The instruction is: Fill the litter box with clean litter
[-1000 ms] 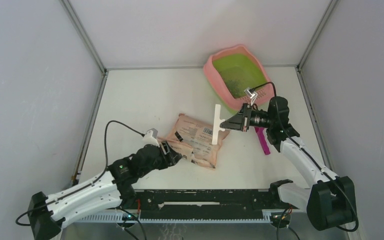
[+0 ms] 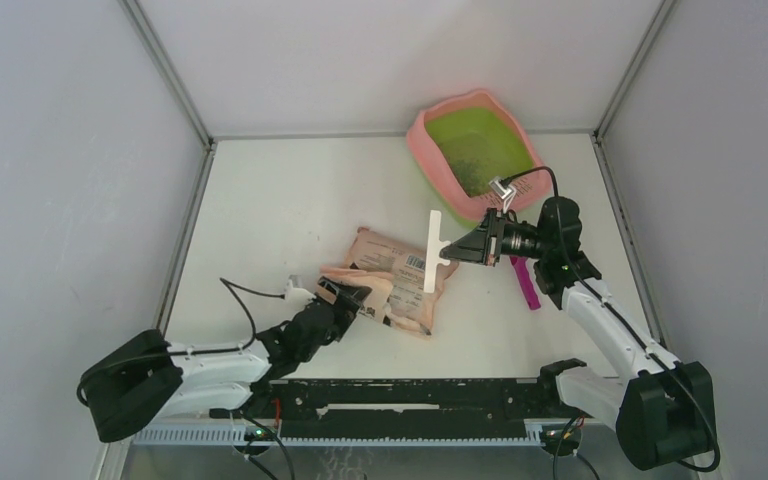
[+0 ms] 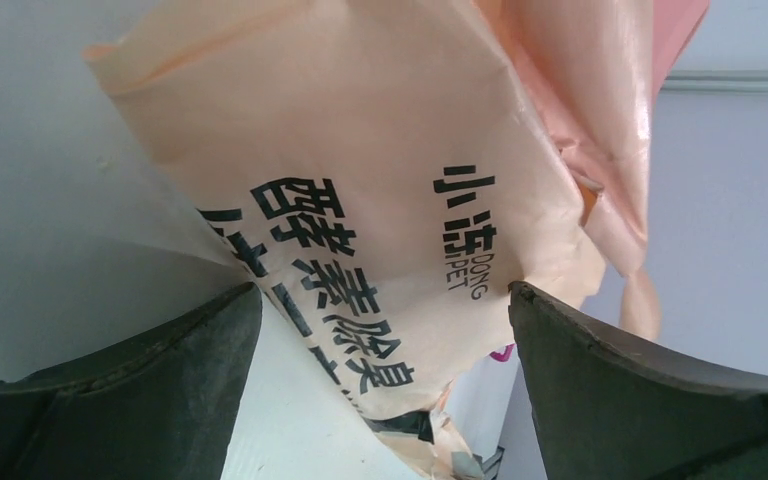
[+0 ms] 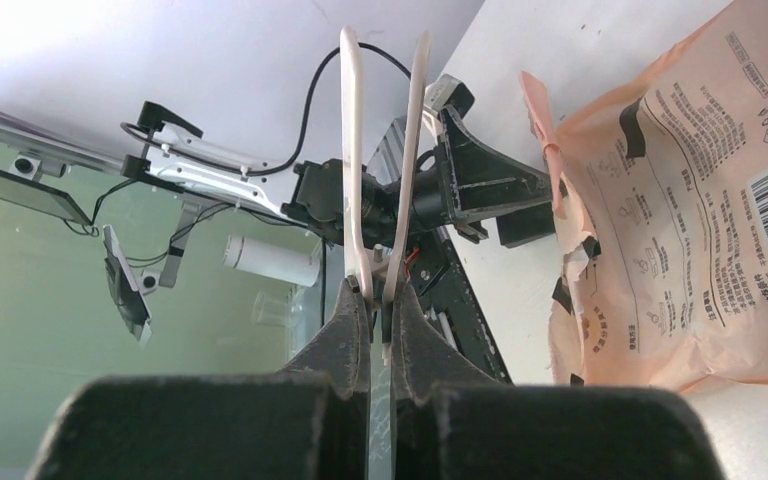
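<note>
The pink paper litter bag (image 2: 410, 282) lies on the table, its black print and barcode facing up. My left gripper (image 2: 353, 291) is at the bag's near-left end, where the paper is bent up. Its fingers stand wide apart in the left wrist view, the bag's paper (image 3: 410, 250) showing between and beyond them. My right gripper is shut on a slim white tool with two long prongs (image 4: 354, 150); from above it appears as a white bar (image 2: 433, 250) over the bag's right part. The litter box (image 2: 438, 160), pink-rimmed with a green inside, stands at the back right.
A magenta handled thing (image 2: 525, 283) lies below the right gripper, partly hidden by it. The table's left and back-left parts (image 2: 270, 200) are bare. Walls close in the left, right and back.
My left gripper has tilted and moved slightly right onto the bag's end, and its arm has swung in. The bag's near-left end has risen and bent. The right arm has barely moved.
</note>
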